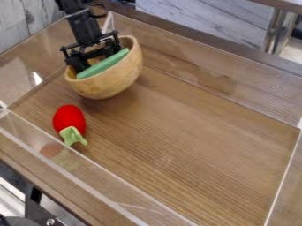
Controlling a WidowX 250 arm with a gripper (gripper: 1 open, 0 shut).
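Note:
The black gripper [90, 44] hangs at the upper left over a wooden bowl [113, 83], its lower end at the bowl's upper rim and inside it; its fingers are hard to make out against the dark contents. In the bowl lies a green oblong item [111, 64] beside darker things that I cannot identify. The bowl looks tilted toward the camera. A red vegetable-like object with a pale green end [69, 120] lies on the wooden table below the bowl, apart from it.
The wooden tabletop [213, 141] is clear across the centre and right. A pale wall or edge stands along the upper left and at the top right corner.

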